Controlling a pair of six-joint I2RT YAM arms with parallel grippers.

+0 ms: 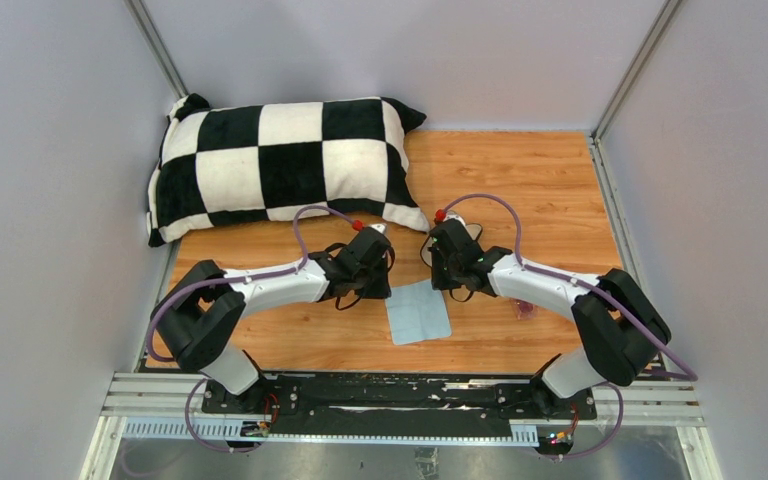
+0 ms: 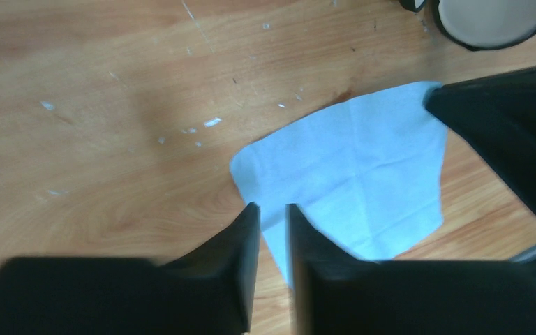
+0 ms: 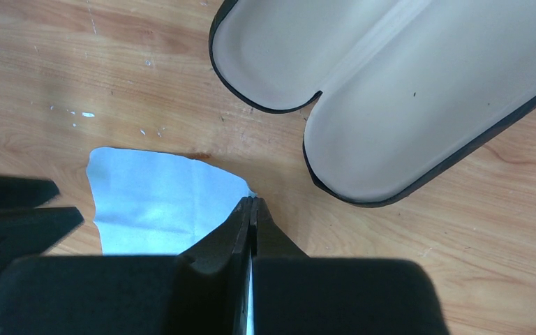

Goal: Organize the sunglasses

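A light blue cloth (image 1: 417, 316) lies flat at the front middle, also in the left wrist view (image 2: 363, 160) and right wrist view (image 3: 160, 192). My left gripper hangs over its left edge, blurred, with its fingertips slightly apart. My right gripper is shut at the cloth's upper right corner; whether it pinches fabric is hard to tell. An open glasses case (image 3: 433, 105) with grey lining lies beyond that corner, partly hidden by the right arm in the top view. A pinkish item, perhaps sunglasses (image 1: 525, 308), lies beneath the right arm.
A checkered pillow (image 1: 290, 165) fills the back left. Bare wooden table (image 1: 510, 170) is free at the back right and front left. Both wrists are close together, and a dark finger of the other arm enters each wrist view.
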